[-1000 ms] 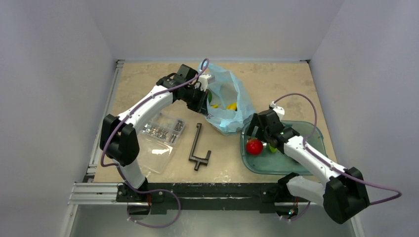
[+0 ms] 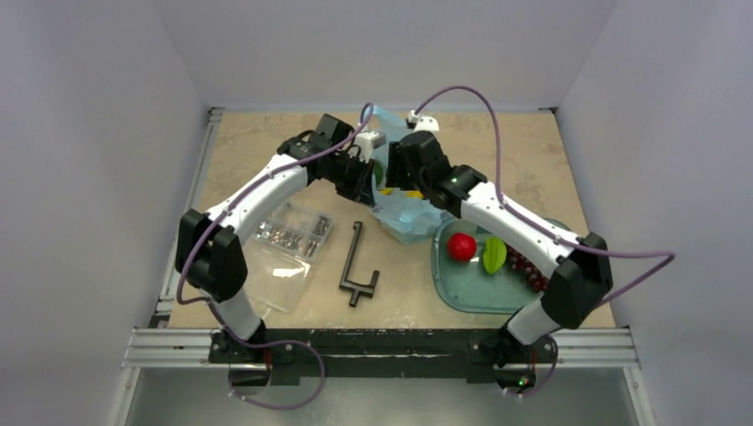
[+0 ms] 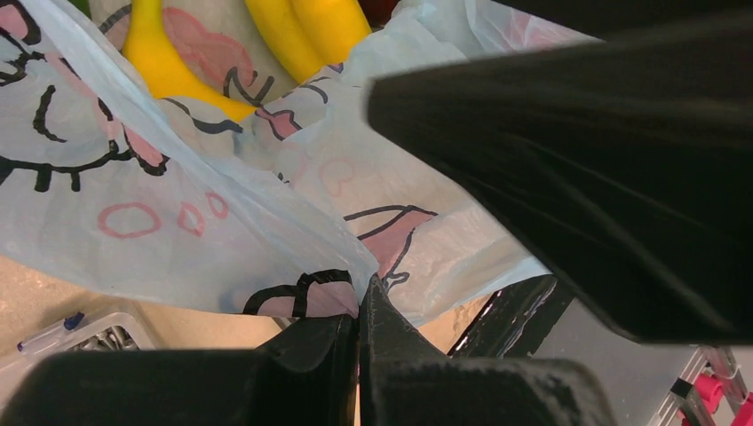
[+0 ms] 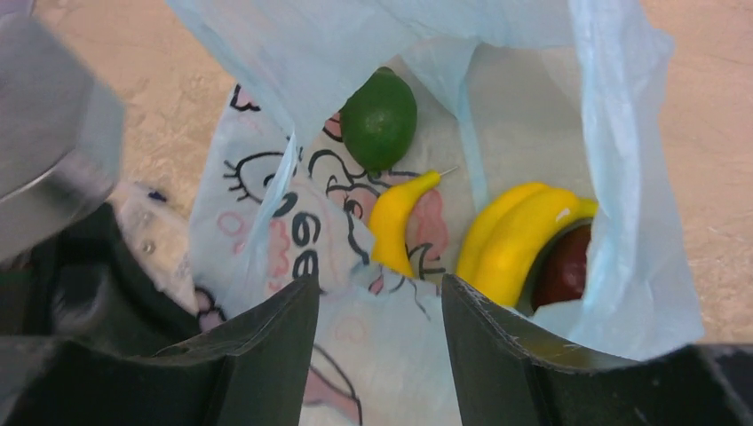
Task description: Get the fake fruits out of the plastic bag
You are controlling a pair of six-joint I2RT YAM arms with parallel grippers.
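The blue plastic bag lies open; in the right wrist view it holds a green fruit, a small yellow banana, larger yellow fruit and a dark red fruit. My left gripper is shut at the bag's near edge, thin plastic at its tips. My right gripper hovers over the bag opening, fingertips apart, with no fruit between them.
A green tray at right holds a red fruit, a light green fruit and grapes. A parts box and a black tool lie on the left and middle of the table.
My right arm has swung from over the green tray up and left to above the bag. My left arm has barely moved.
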